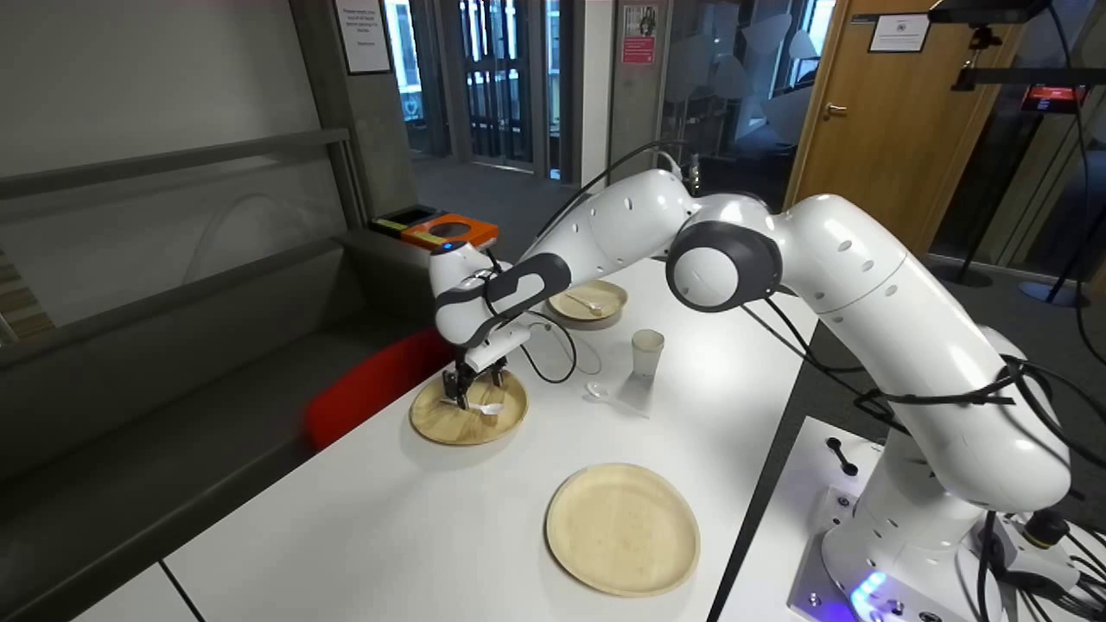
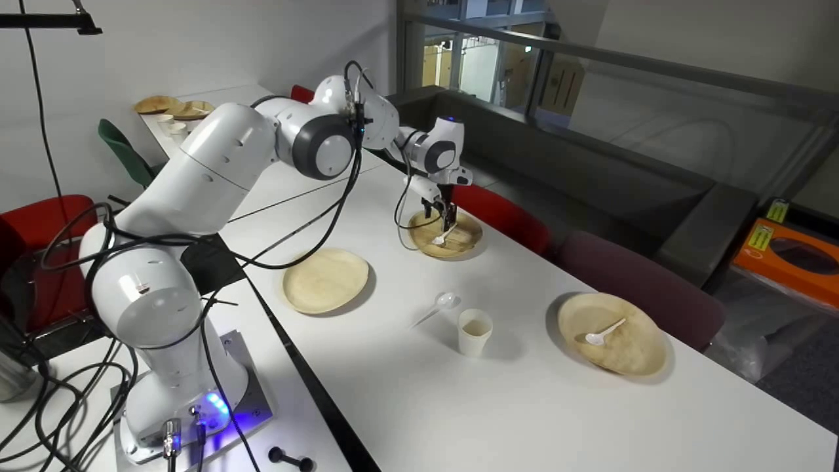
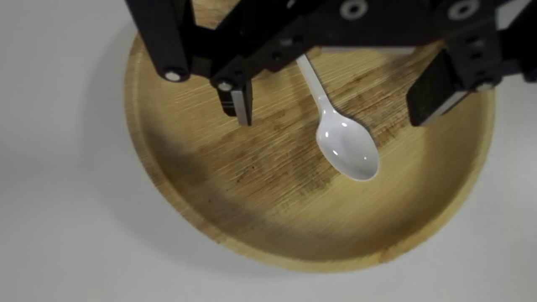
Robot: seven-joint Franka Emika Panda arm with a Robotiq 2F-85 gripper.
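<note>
Over a round wooden plate (image 1: 435,420) near the red chair, my gripper stands open, its fingers (image 3: 236,103) well apart. A white plastic spoon (image 3: 347,146) lies in that plate between and below the two fingers, touching neither as far as shows. Its bowl points toward the near rim in the wrist view, and the end of its handle is hidden behind the gripper body. In exterior view 2 the same spoon (image 2: 440,239) rests on the plate (image 2: 469,244) under the gripper.
An empty plate (image 1: 622,529) lies nearer the base. A paper cup (image 2: 475,332) stands mid-table with a loose spoon (image 2: 446,300) beside it. Another plate (image 2: 661,350) holds its own spoon (image 2: 604,332). The red chair (image 1: 378,378) sits close to the table edge.
</note>
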